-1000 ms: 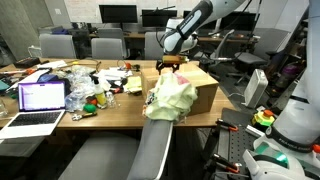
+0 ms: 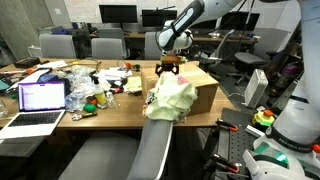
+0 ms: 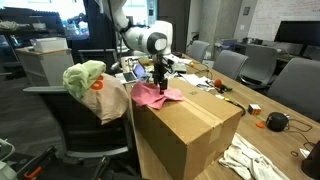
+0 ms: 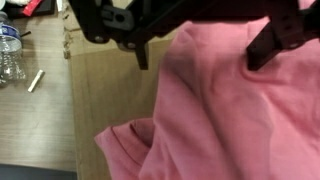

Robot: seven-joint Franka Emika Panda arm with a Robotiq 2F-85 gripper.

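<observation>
A pink cloth (image 3: 158, 95) lies crumpled on top of a large cardboard box (image 3: 200, 122), near one edge. In the wrist view the pink cloth (image 4: 205, 120) fills much of the right and lower part, with folds rising toward the fingers. My gripper (image 3: 158, 80) points down just over it. The two dark fingers (image 4: 262, 45) stand wide apart, so the fingers are open, with a fold of cloth showing in the space below and between them. Whether the fingertips touch the cloth I cannot tell.
A pale green cloth (image 2: 173, 95) and a beige one (image 3: 110, 100) hang over a chair beside the box. A white cloth lies to the box's right. Bottles, a laptop (image 2: 38, 104) and clutter cover the table. A water bottle (image 4: 9, 42) stands beyond the box edge.
The arm over the box has shifted slightly to the left in exterior view 1. The green cloth and the things on the table have stayed put.
</observation>
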